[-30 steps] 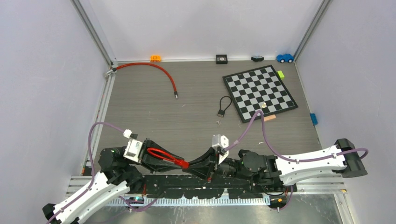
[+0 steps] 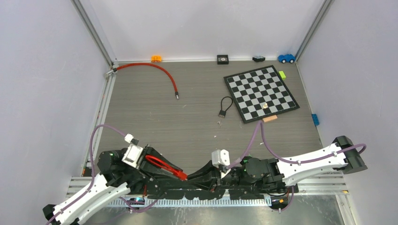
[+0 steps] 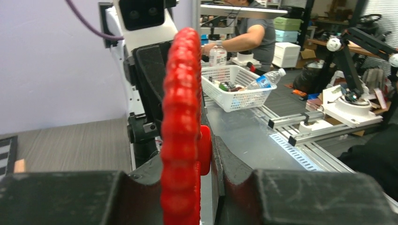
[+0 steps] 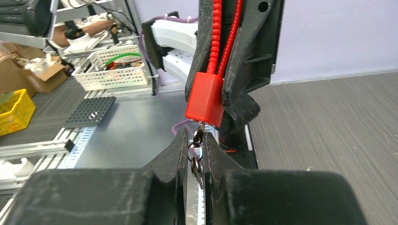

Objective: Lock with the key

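Observation:
A red lock body [image 4: 204,98] with a beaded red cable loop [image 2: 158,161] is held by my left gripper [image 2: 180,176], whose dark fingers flank it in the right wrist view. In the left wrist view the red cable [image 3: 179,131] fills the middle, close to the camera. My right gripper is shut on a small metal key [image 4: 197,166] with a ring, directly below the red lock body. Metal reaches up to the lock's lower face; whether the key sits inside it cannot be told.
A checkerboard [image 2: 261,93], a small black cable loop [image 2: 225,107] and a red hose [image 2: 155,66] lie on the table behind the arms. The middle of the table is mostly clear. Small toys stand along the back wall.
Both grippers and the red lock have moved down in the top view, toward the front edge. The right arm's posture has shifted slightly.

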